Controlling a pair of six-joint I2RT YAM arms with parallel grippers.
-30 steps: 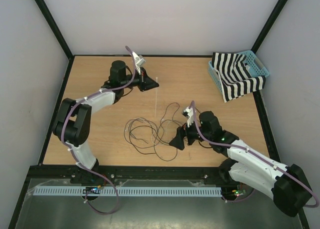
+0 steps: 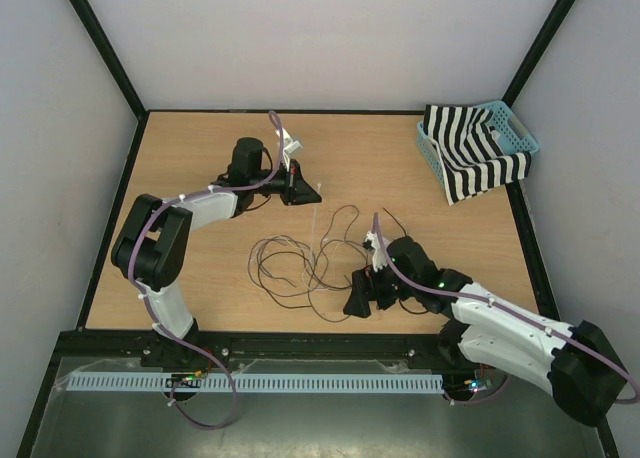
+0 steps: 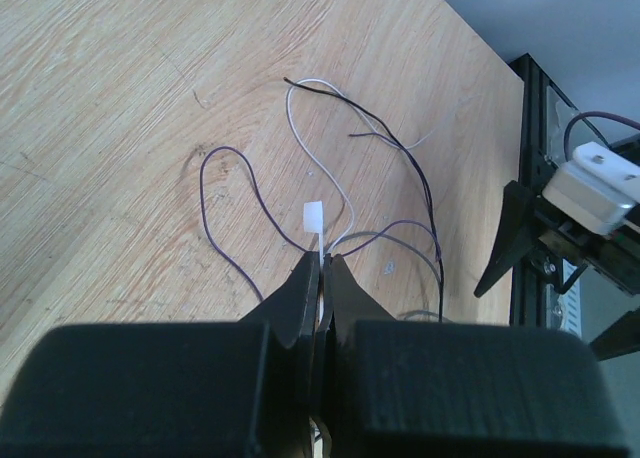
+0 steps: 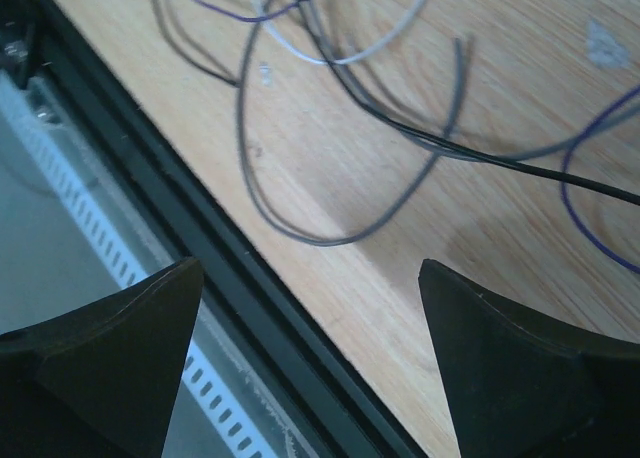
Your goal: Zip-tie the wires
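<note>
A thin white zip tie is pinched in my left gripper, its square head sticking out past the fingertips in the left wrist view. From above, the strap hangs down toward the wires. These wires, in black, grey, purple and white, lie in loose tangled loops on the table's front middle. My right gripper is open with nothing between its fingers, low over the right side of the loops. In its wrist view a grey wire loop lies just beyond the gap.
A blue basket with a black-and-white striped cloth stands at the back right. The table's dark front rail runs close to the right gripper. Bare wood lies clear behind the wires.
My left gripper has come toward the front and slightly right, bringing the zip tie nearer the wires. The right gripper has shifted slightly right and toward the front. The wires look unmoved.
</note>
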